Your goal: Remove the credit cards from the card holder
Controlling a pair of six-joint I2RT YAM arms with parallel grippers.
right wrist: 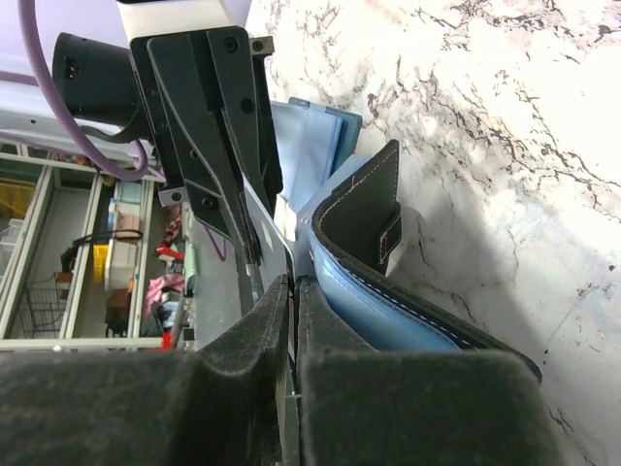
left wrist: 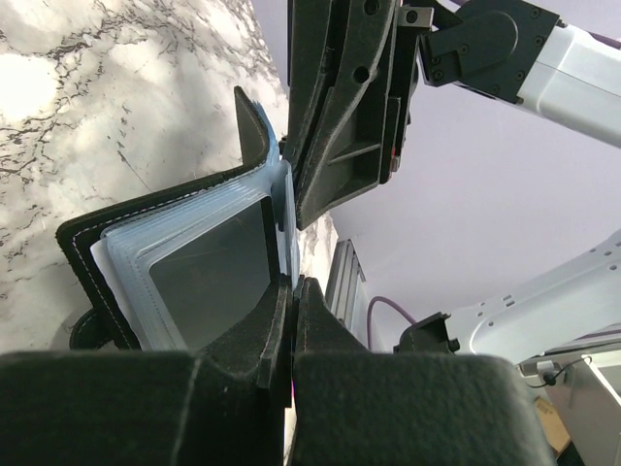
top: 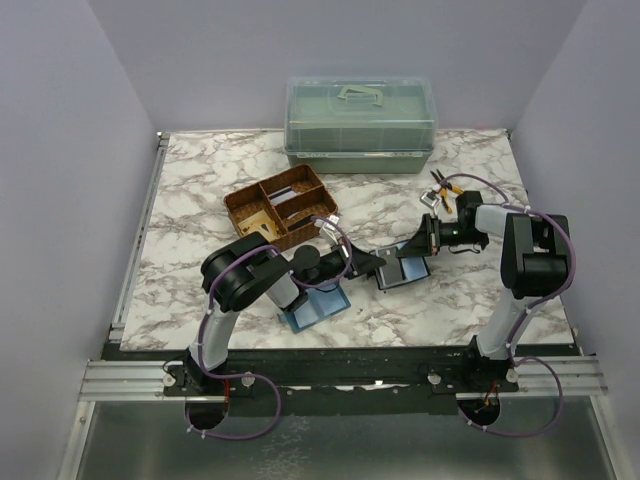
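Note:
The card holder (top: 400, 275), a black stitched case with pale blue plastic sleeves, lies open on the marble table. My left gripper (top: 378, 258) is at its left part, my right gripper (top: 425, 245) at its upper right. In the left wrist view the sleeves (left wrist: 170, 228) stand beside the shut left fingertips (left wrist: 291, 291); in the right wrist view a sleeve edge runs into the shut right fingertips (right wrist: 293, 291). Both grippers are shut at the sleeves' edges; how much is between the fingers is unclear.
Pale blue cards or sleeves (top: 318, 310) lie at front left. A wooden compartment box (top: 235, 205) stands behind, a green lidded bin (top: 360, 140) at the back, pliers (top: 443, 185) at right rear. The left table area is otherwise clear.

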